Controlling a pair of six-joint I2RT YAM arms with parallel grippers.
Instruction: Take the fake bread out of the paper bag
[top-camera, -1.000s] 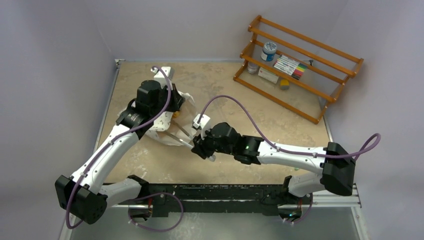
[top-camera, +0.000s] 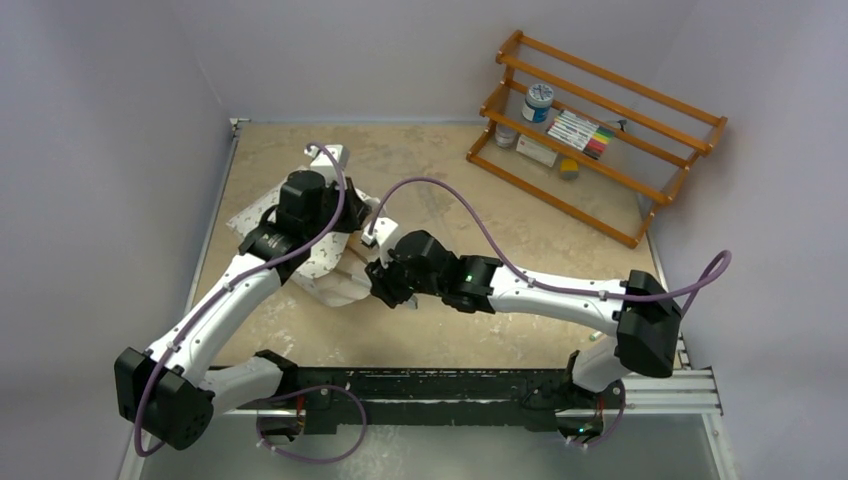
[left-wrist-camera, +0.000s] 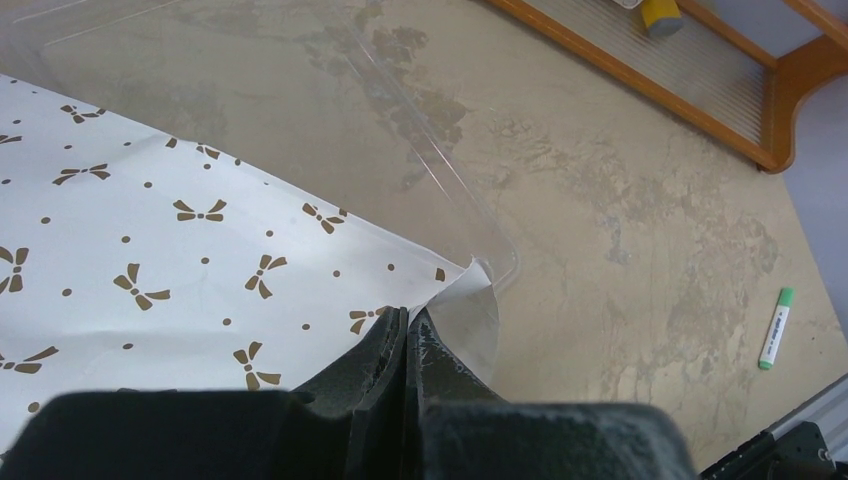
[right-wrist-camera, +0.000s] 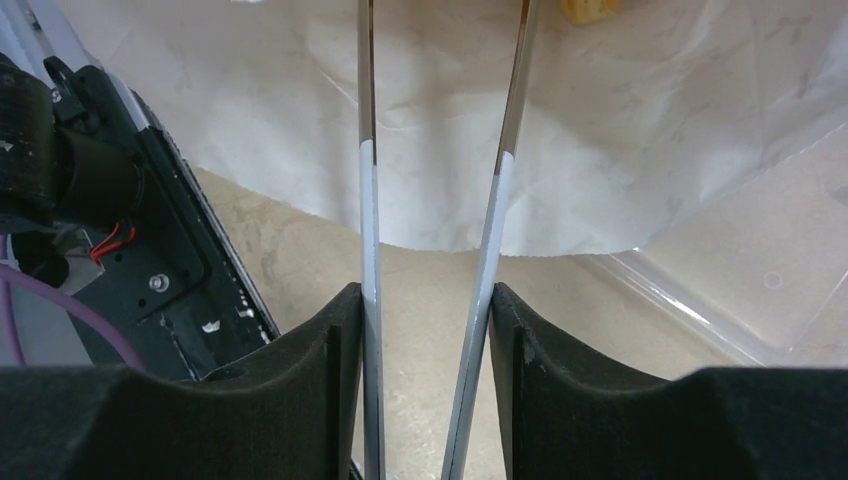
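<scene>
The white paper bag (top-camera: 320, 255), printed with brown bows, lies at the left in the top view, partly covered by my left arm. My left gripper is shut on the bag's rim, with paper pinched at its fingertips. In the right wrist view, the long narrow arms (right-wrist-camera: 370, 250) of the tongs held in my right gripper stand apart and reach into the bag's mouth; their ends run out of that view. A small piece of yellow-orange fake bread (right-wrist-camera: 588, 8) shows at the top edge, right of those tongs. The rest of the bread is hidden.
Beneath the bag is a clear plastic tray (left-wrist-camera: 430, 155). A wooden rack (top-camera: 580, 210) with jars and markers stands at the back right. One green-capped marker (left-wrist-camera: 776, 328) lies near the front right edge. The middle of the table is partly covered by my right arm.
My right gripper has moved left, its tongs deeper into the bag. The left gripper has shifted slightly forward and right, and the bag's mouth looks lower. The bread has gone from sight in the top view.
</scene>
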